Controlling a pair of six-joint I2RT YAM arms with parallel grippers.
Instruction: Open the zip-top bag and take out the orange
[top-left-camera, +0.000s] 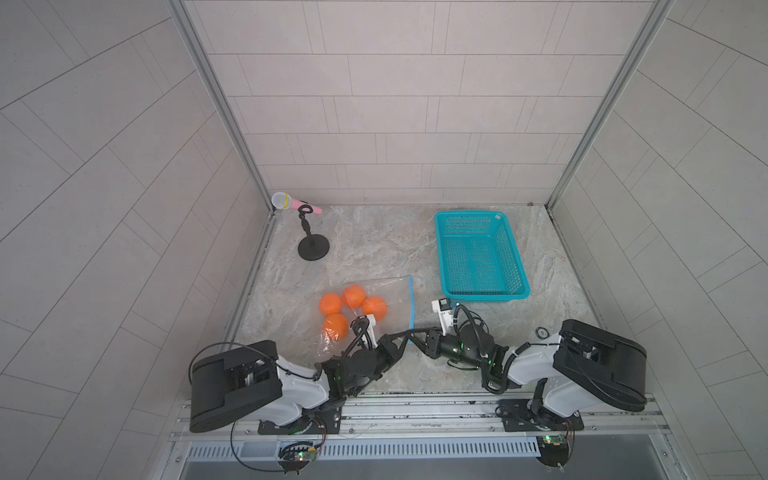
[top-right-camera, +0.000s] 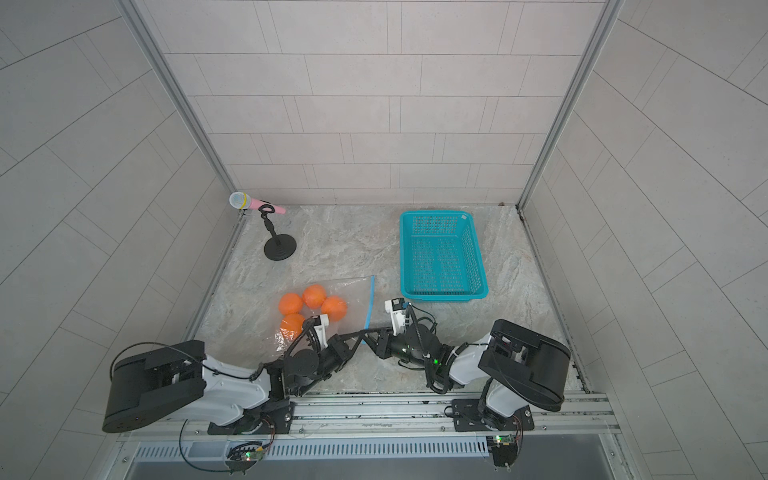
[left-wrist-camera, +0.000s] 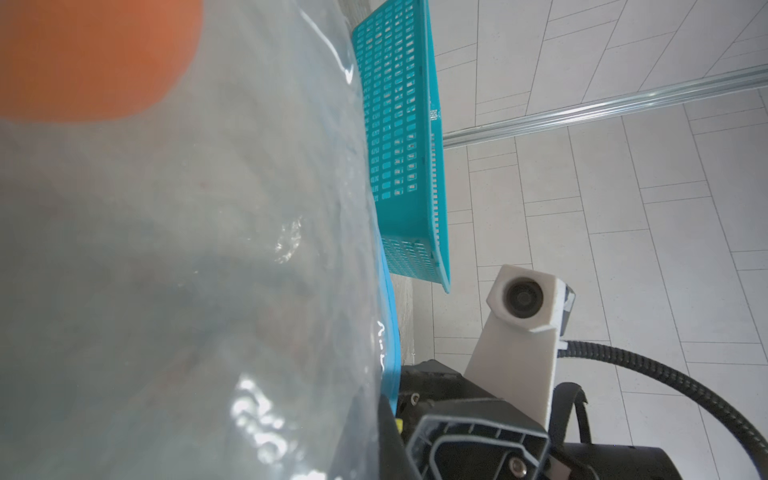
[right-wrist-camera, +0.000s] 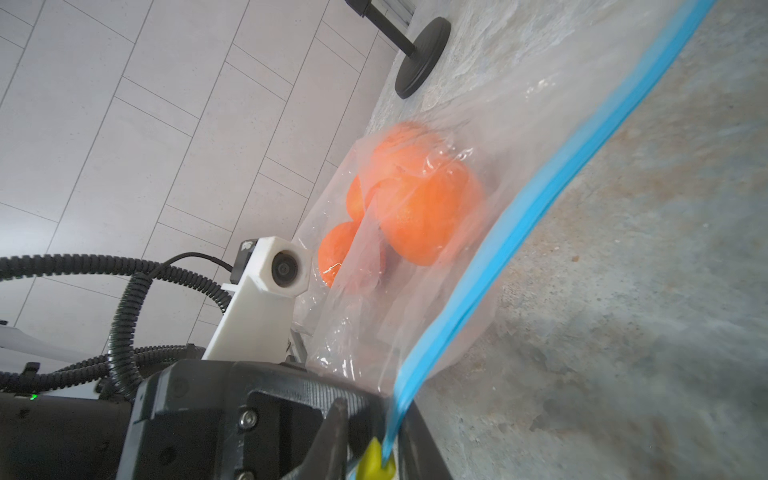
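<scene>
A clear bag with a blue zip strip and several oranges lies at front centre, partly lifted at its near right corner. My left gripper is at that corner, shut; in the left wrist view the bag's film fills much of the picture and hides its fingers. My right gripper meets it from the right at the strip's end, where a yellow slider shows between dark fingers in the right wrist view. How far the right fingers are closed is unclear.
A teal basket stands at back right. A black stand with a pink and white object is at back left. The table between stand and basket is clear.
</scene>
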